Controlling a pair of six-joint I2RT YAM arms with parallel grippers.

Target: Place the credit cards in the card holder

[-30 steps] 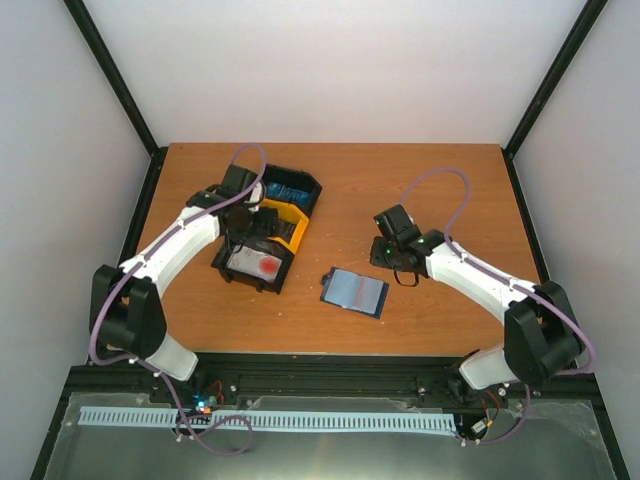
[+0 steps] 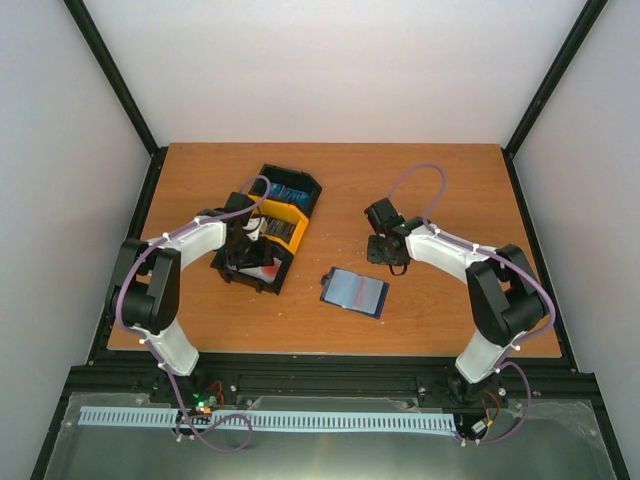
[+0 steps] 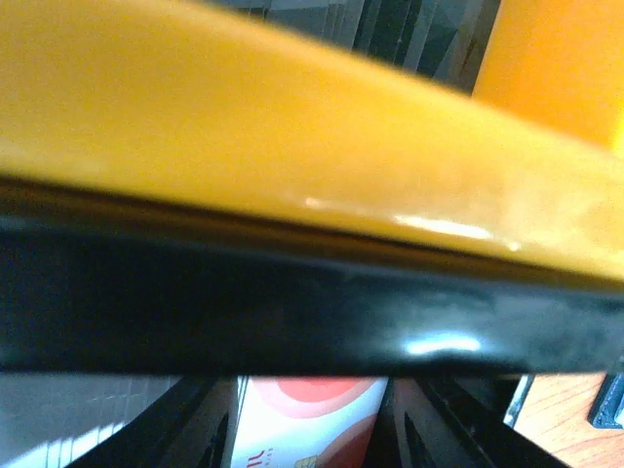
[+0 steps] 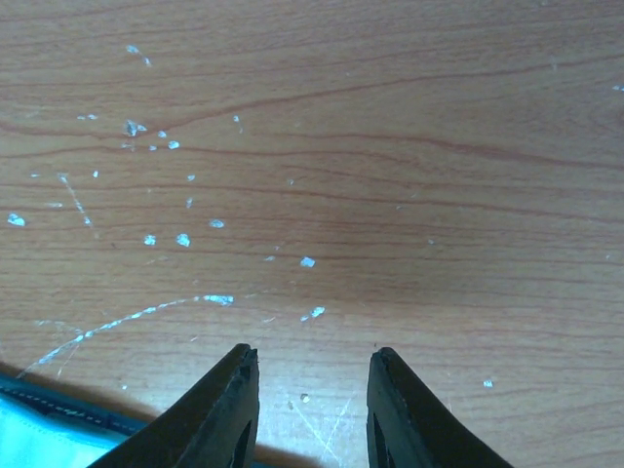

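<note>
My left gripper is down in the front black bin, its fingers either side of a white and red card, parted; the bin's dark rim fills much of the left wrist view. My right gripper stands open over bare wood, nothing between its fingers. The open card holder lies on the table at front centre, its corner at the lower left of the right wrist view.
A yellow bin and a back black bin with blue items stand behind the front bin. The table is clear at the back centre and right.
My left gripper has moved down and toward the front, onto the card in the front bin. My right gripper has moved slightly left and toward the back.
</note>
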